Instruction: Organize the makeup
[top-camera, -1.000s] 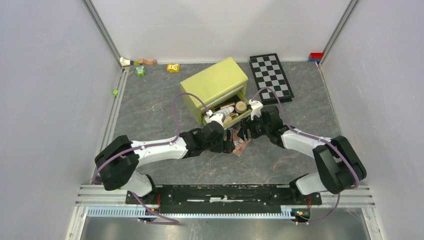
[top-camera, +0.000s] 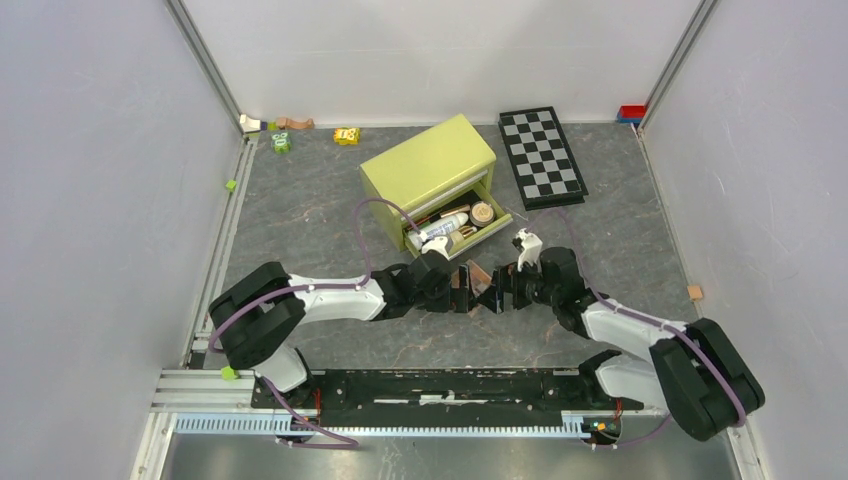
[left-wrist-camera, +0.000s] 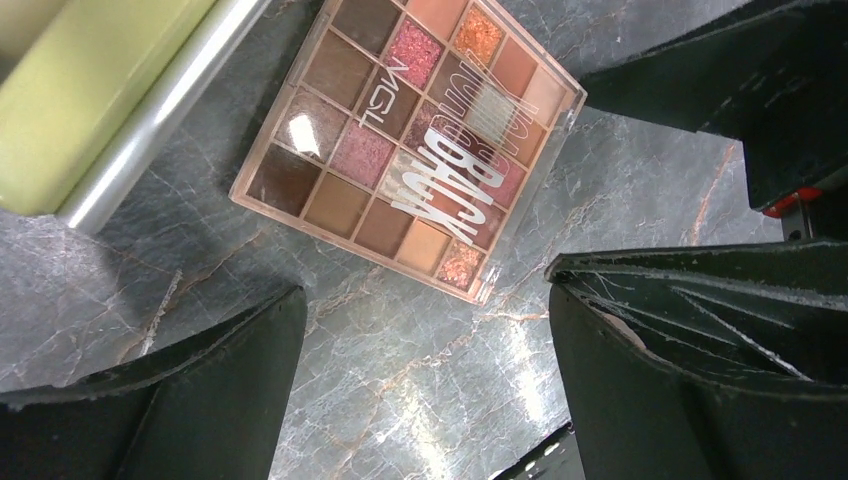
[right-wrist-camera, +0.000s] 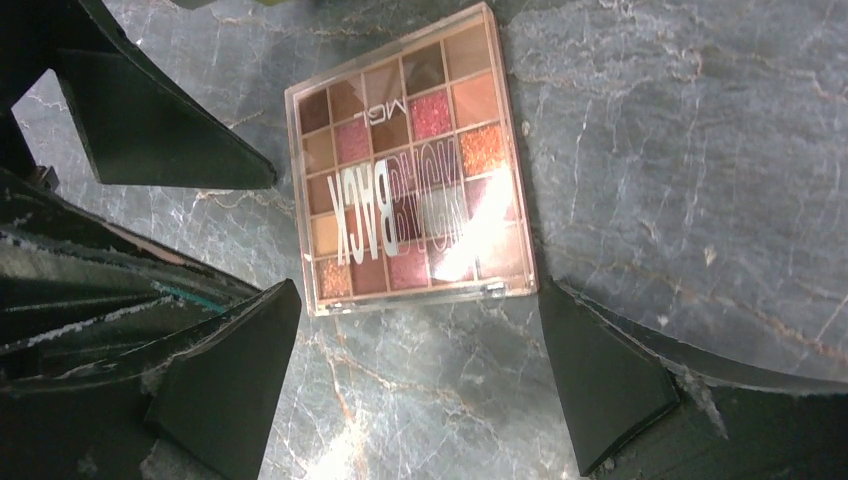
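A square eyeshadow palette (top-camera: 477, 275) with a clear lid lies flat on the marble table, below the open drawer (top-camera: 488, 230) of the green organizer (top-camera: 428, 160). The left wrist view shows the palette (left-wrist-camera: 400, 140) beyond my open left gripper; the right wrist view shows the palette (right-wrist-camera: 410, 170) just beyond my open right gripper. Both grippers are low, on either side of it, with nothing held. The drawer holds a white tube (top-camera: 435, 226), a round compact (top-camera: 482, 213) and other items.
A checkerboard (top-camera: 543, 160) lies back right; small toys (top-camera: 346, 136) sit along the back left, a red box (top-camera: 632, 111) at the back right corner. The two grippers nearly meet over the palette. Table left of the organizer is mostly clear; the checkerboard lies right of it.
My right gripper has moved toward the front and slightly right, away from the drawer. The left arm has shifted only slightly.
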